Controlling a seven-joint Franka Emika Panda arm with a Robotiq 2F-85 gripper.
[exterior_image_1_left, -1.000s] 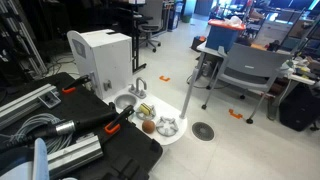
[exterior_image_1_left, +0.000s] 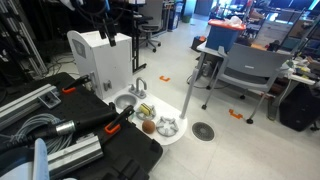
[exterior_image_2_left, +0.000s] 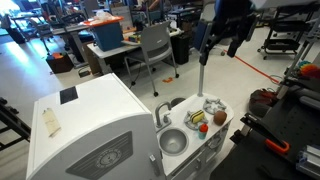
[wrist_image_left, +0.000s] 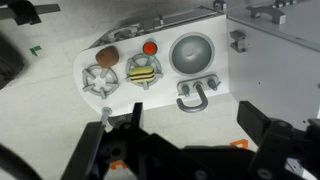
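Observation:
My gripper is open, its fingers wide apart with nothing between them. It hangs high above a white toy kitchen counter (wrist_image_left: 128, 98), and also shows in exterior view 2 as a dark gripper (exterior_image_2_left: 226, 50). On the counter are a grey sink (wrist_image_left: 191, 54) with a faucet (wrist_image_left: 198, 95) and two burners. A yellow and green striped piece (wrist_image_left: 144, 74) lies on one burner, and a brown round piece (wrist_image_left: 107, 56) rests by the other. Beside the sink is a small red round piece (wrist_image_left: 150, 48); exterior view 2 shows the red piece (exterior_image_2_left: 203, 128) near the counter's front.
A tall white cabinet (exterior_image_1_left: 103, 60) stands beside the sink end. In front of the counter, the dark table (exterior_image_1_left: 125, 155) carries rails, cables and an orange-handled clamp (exterior_image_1_left: 120, 122). Behind is open floor with a grey chair (exterior_image_1_left: 250, 70).
My arm and gripper have come into exterior view 1 from the top, over the white cabinet's side. The counter and the pieces on it have not moved.

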